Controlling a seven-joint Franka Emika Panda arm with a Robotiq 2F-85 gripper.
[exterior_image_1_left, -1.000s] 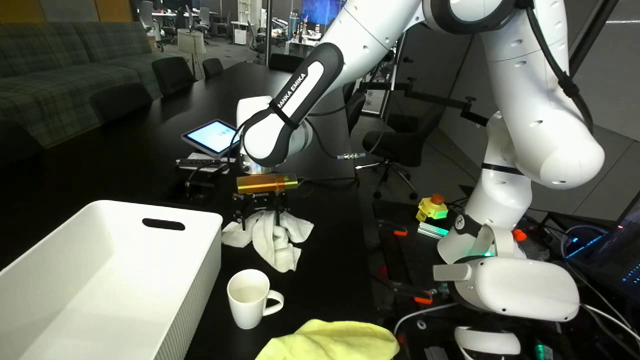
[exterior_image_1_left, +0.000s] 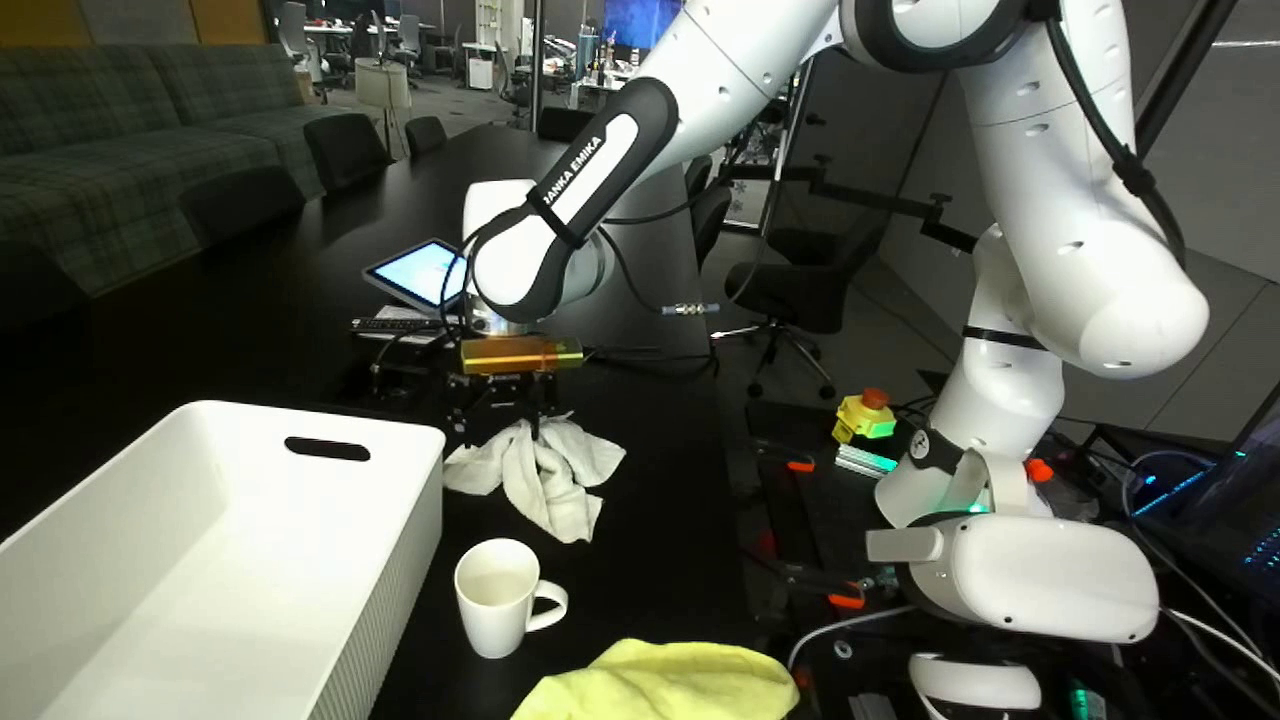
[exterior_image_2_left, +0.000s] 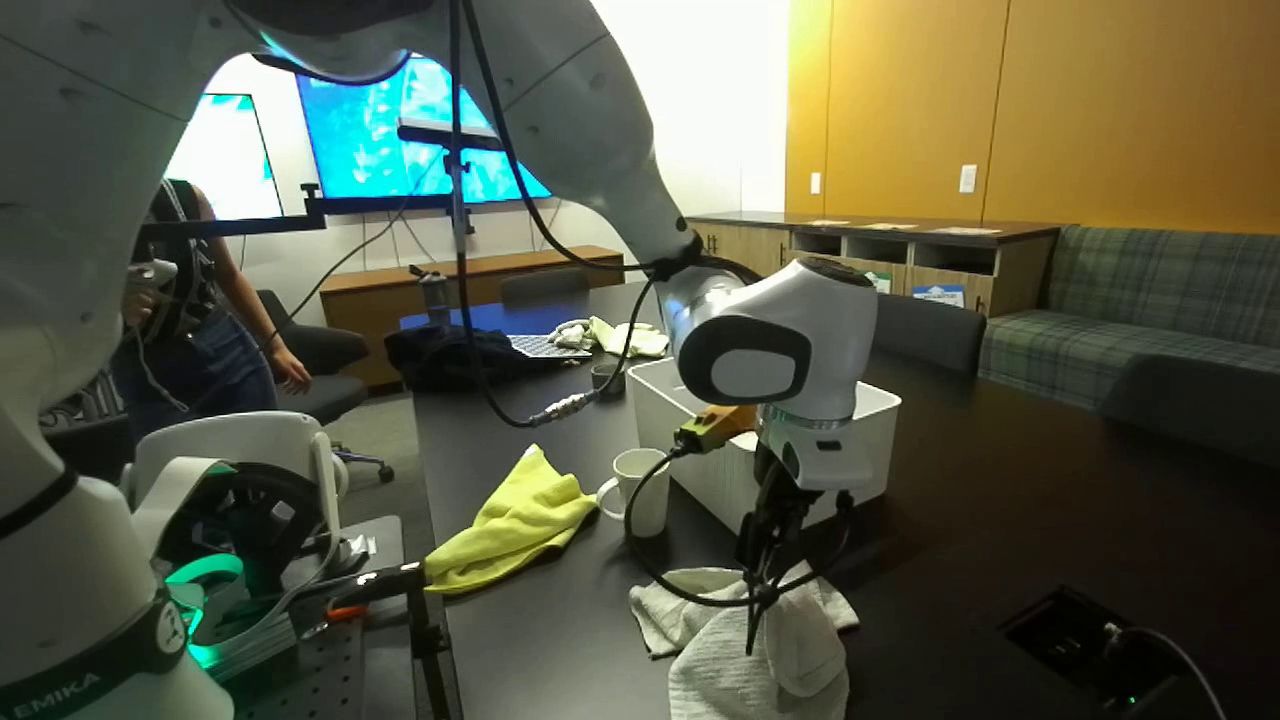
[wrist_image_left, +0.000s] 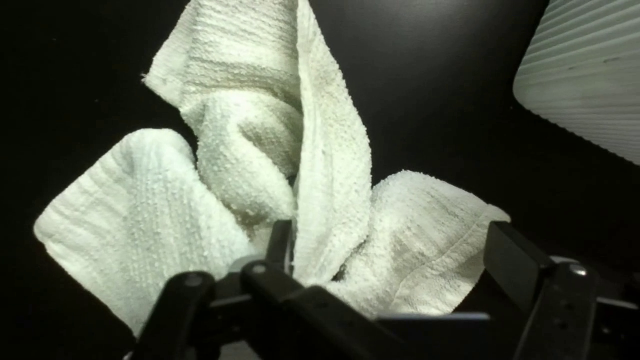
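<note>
A crumpled white towel (exterior_image_1_left: 548, 474) lies on the black table, its folds spread out in the wrist view. My gripper is open over the towel's edge. One of its fingers (wrist_image_left: 280, 243) stands in front of the central folds, the other near the towel's right corner. Nothing is held between them; whether a fingertip touches the cloth I cannot tell. A white mug (exterior_image_1_left: 493, 600) stands upright in front of the towel in exterior view 1. A yellow cloth (exterior_image_1_left: 660, 686) lies at the bottom of that view.
A large white bin (exterior_image_1_left: 408, 528) stands left of the mug and towel in exterior view 1, looking empty inside. A tablet (exterior_image_1_left: 420, 274) and a remote control (exterior_image_1_left: 396, 325) lie behind the gripper. In exterior view 2, the table right of the arm is mostly clear.
In exterior view 1, my open gripper has shifted left and slightly farther back over the towel. The towel, mug, bin and yellow cloth look unmoved.
</note>
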